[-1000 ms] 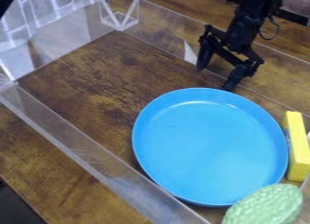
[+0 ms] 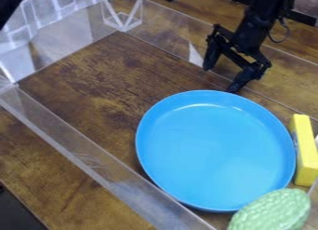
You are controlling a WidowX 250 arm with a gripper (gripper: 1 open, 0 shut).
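Observation:
My black gripper [image 2: 237, 54] is at the upper right of the camera view, low over the wooden floor of the clear-walled enclosure, behind a blue plate [image 2: 214, 150]. Its fingers are open against the dark wood. A yellow block [image 2: 302, 150] lies at the plate's right, and a pale green object [image 2: 271, 211] sits at the front right.
Clear plastic walls [image 2: 62, 122] border the area. The left part of the wooden floor [image 2: 99, 85] is bare.

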